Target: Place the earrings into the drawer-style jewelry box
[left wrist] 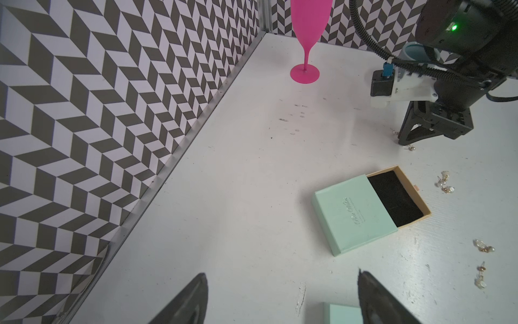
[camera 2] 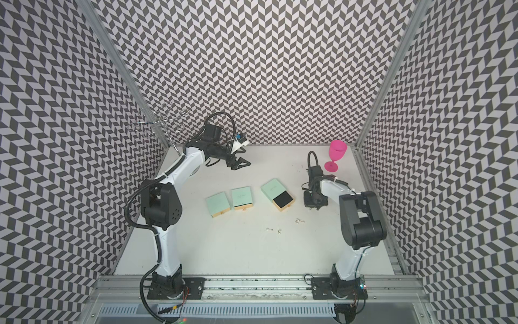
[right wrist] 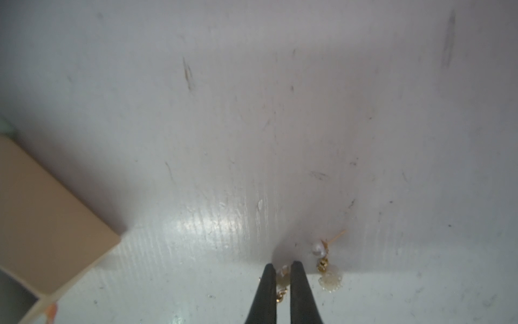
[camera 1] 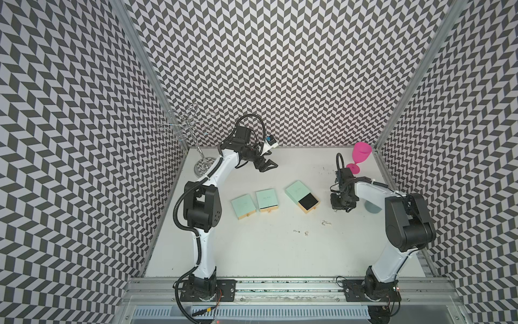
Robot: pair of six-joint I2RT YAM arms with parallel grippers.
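In the right wrist view, a pearl-and-gold earring (right wrist: 281, 278) lies between the fingertips of my right gripper, which stand a narrow gap apart. Whether they grip it, I cannot tell. Its mate, a second earring (right wrist: 323, 264), lies on the table just right of the fingers. The mint jewelry box (left wrist: 356, 213) has its drawer (left wrist: 396, 197) pulled out, showing an empty black lining. My left gripper (camera 1: 267, 164) is held away at the back left, fingers wide apart and nothing between them. More earrings (left wrist: 445, 182) lie on the table in front of the box.
Two more mint boxes, one left (camera 1: 244, 206) and one middle (camera 1: 267, 199), sit left of the open-drawer box. Further earrings (camera 1: 300, 232) lie nearer the front. A pink goblet (camera 1: 358, 156) stands back right, a metal stand (camera 1: 204, 166) back left. The table's front is clear.
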